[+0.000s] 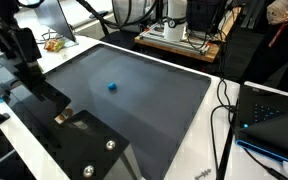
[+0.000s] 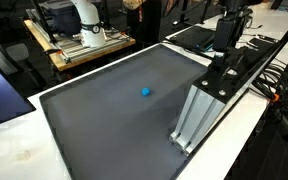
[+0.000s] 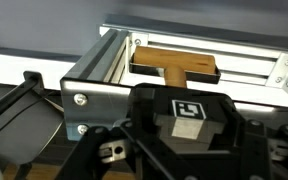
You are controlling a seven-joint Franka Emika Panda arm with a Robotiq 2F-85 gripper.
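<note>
In the wrist view, a brown T-shaped piece point(image 3: 174, 66) lies in the recess of a metal-edged fixture point(image 3: 112, 97). A brownish patch point(image 1: 74, 118) also shows in the fixture's dark top in exterior view 1. My gripper reaches over the fixture's near edge, just below the brown stem in the wrist view. A small pale piece with an H-like mark point(image 3: 188, 110) appears amid its dark parts; whether it is held is unclear. Opening and contact are hard to judge. A small blue object point(image 2: 145, 91) lies on the grey board, away from the fixture.
The grey board point(image 1: 149, 115) is mostly bare around the blue object. A black monitor-like object point(image 1: 269, 125) and loose cables point(image 1: 220, 105) stand to the right in exterior view 1. More cables point(image 2: 281, 85) lie behind the fixture in exterior view 2.
</note>
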